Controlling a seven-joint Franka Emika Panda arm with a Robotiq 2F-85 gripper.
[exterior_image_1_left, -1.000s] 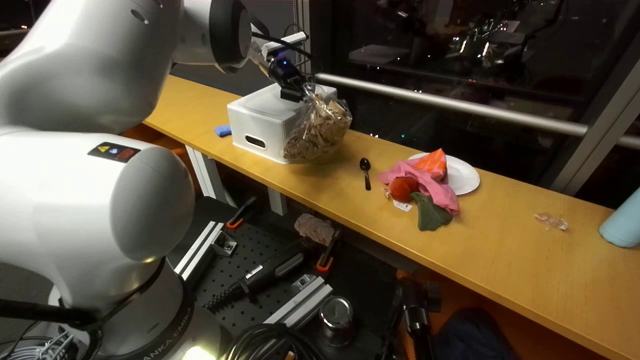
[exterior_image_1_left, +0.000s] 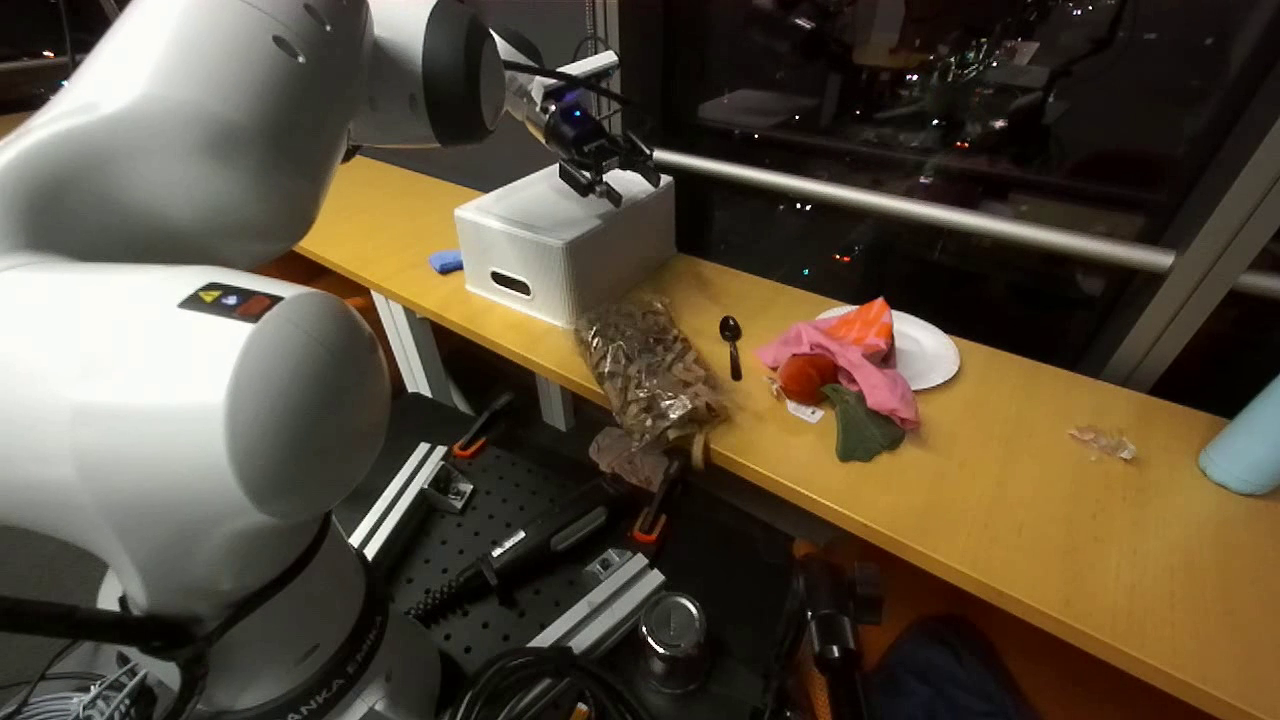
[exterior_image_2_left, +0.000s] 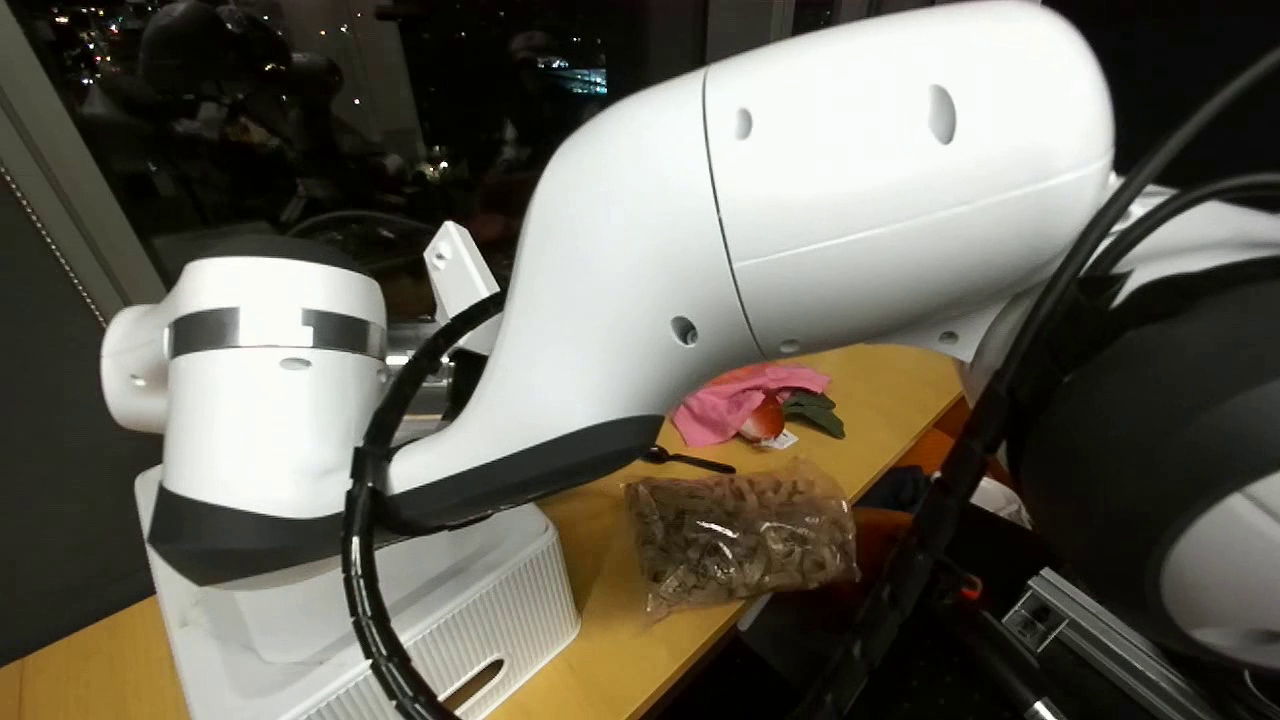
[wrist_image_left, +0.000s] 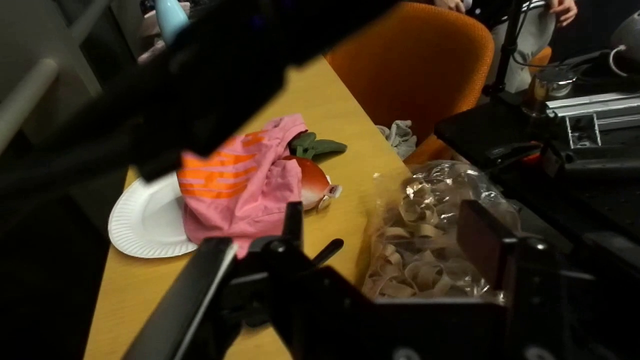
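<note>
A clear plastic bag of brown curled pieces (exterior_image_1_left: 649, 366) lies on the table beside the white box (exterior_image_1_left: 566, 240), reaching over the table's front edge. My gripper (exterior_image_1_left: 608, 192) is above the box, higher than the bag and apart from it. In the wrist view the gripper's fingers (wrist_image_left: 483, 243) stand apart with nothing held between them; the bag (wrist_image_left: 429, 240) shows beyond them, lower down. Exterior view 2 has the bag (exterior_image_2_left: 744, 534) flat on the wood, while the arm hides the gripper there.
Right of the bag lies a black spoon (exterior_image_1_left: 732, 346). Farther along are a pink cloth (exterior_image_1_left: 858, 366), a red toy vegetable (exterior_image_1_left: 806, 378) and a white plate (exterior_image_1_left: 926, 352). A blue bottle (exterior_image_1_left: 1248, 444) stands at the far right, with mostly bare table before it.
One second ago the bag hung from my gripper against the box's side. Now it is out of the gripper and lies on the table, and the fingers have opened.
</note>
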